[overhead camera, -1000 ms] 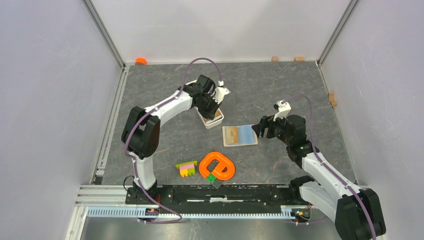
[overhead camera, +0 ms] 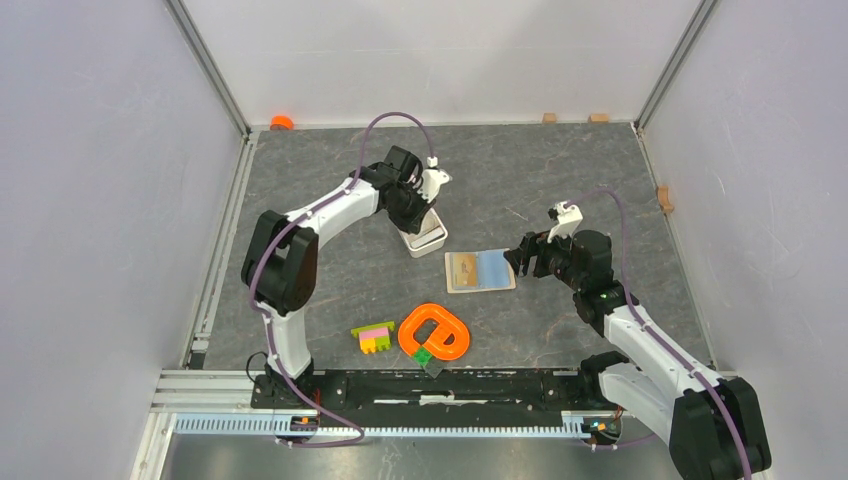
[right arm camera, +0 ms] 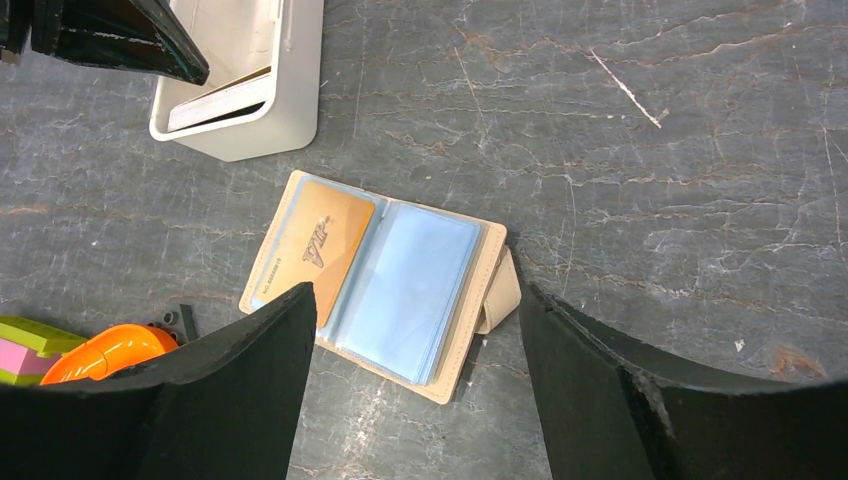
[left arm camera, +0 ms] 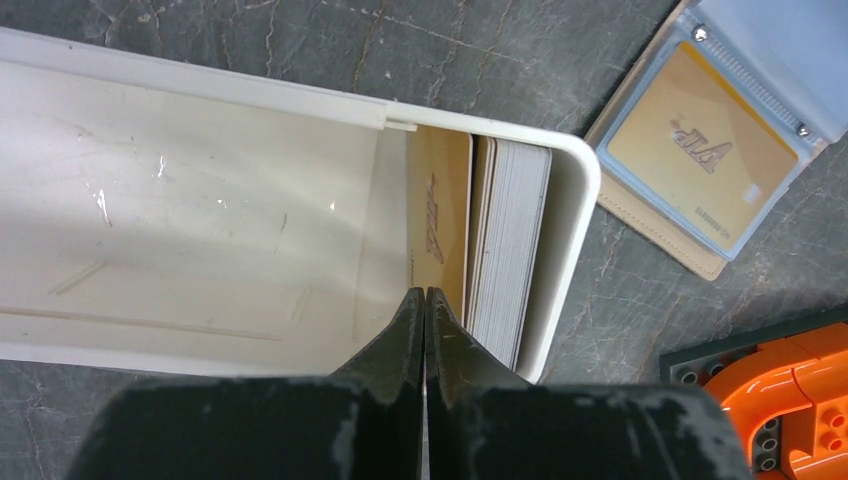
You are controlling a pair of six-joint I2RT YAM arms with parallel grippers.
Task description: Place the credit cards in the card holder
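Observation:
Inside the white box, several credit cards stand on edge at one end. The front gold card leans close to that stack, a thin dark gap behind it. My left gripper is over the box with its fingertips pressed together, no card between them. On the table lies the beige card holder, spread flat; one gold card is in its left pocket, and blue clear sleeves cover the right half. My right gripper stands open above the holder, its fingers wide apart and empty.
Near the table's front edge lie an orange ring-shaped toy and colored blocks. An orange object sits at the back left. The table right of the box and behind the holder is clear.
My left gripper has shifted back and left a little. The front gold card, earlier leaning out further, now stands steeper against the stack. The right arm has stayed still.

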